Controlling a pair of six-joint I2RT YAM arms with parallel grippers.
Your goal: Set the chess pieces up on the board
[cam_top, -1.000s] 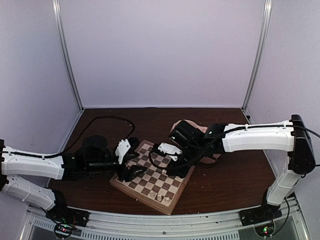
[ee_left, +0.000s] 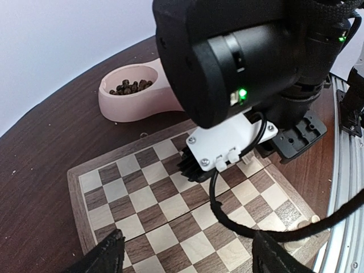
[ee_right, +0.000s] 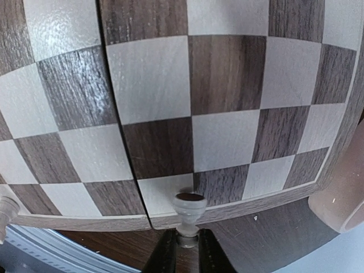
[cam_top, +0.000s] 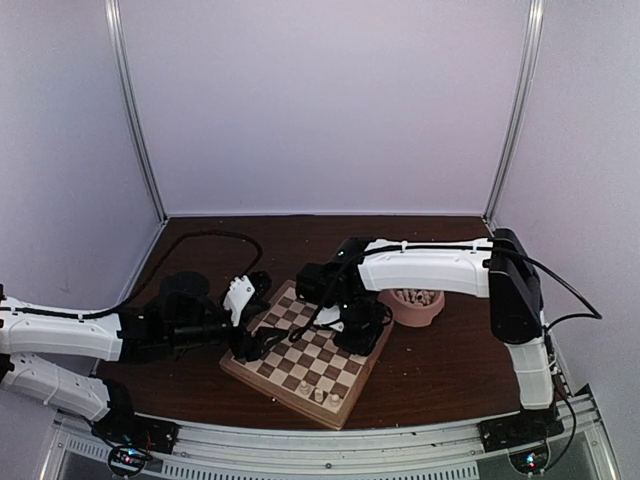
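Observation:
The wooden chessboard (cam_top: 272,381) lies turned at an angle on the brown table. Three light chess pieces (cam_top: 318,395) stand at its near corner; one of them shows at the left edge of the right wrist view. My right gripper is over the board, its narrow fingers closed around the thin end of a light chess piece (ee_right: 189,211), whose dark base underside faces away from the fingers. To the left, my left gripper stands open above the board, nothing between its fingers.
A pink bowl (cam_top: 416,312) of light pieces stands right of the board. Another part of the pink bowl, behind the board, holds dark pieces. The right arm (ee_left: 244,68) looms over the board in the left wrist view. Most squares in view are bare.
My right arm has swung left and its wrist has turned more upright over the board, uncovering part of the pink bowl. The left arm has shifted slightly.

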